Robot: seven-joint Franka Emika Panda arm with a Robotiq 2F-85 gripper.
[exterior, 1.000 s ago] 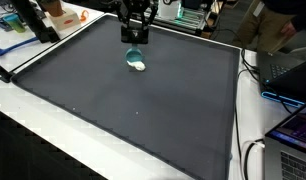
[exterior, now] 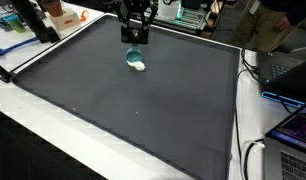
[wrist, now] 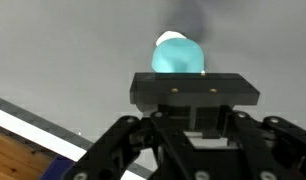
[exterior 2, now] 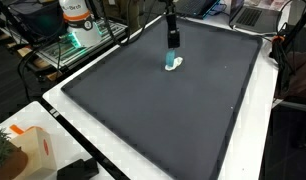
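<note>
A light blue, rounded object (wrist: 178,54) is at my gripper, which is shut with the blue piece partly hidden behind its fingers. From the side, the blue object (exterior: 133,55) sits directly below my gripper (exterior: 134,42), close to the grey table. A small white thing (exterior: 138,66) lies on the table just in front of it; in the other exterior view this white thing (exterior 2: 174,65) touches or adjoins the blue object (exterior 2: 170,57). How the fingers meet the blue object is hard to make out.
Most of the dark grey tabletop (exterior: 143,110) is bare. Beyond its right edge are laptops (exterior: 293,130) and cables. Boxes and other clutter (exterior: 58,17) stand past the far left edge. An orange-and-white object (exterior 2: 76,15) is off the table's left side.
</note>
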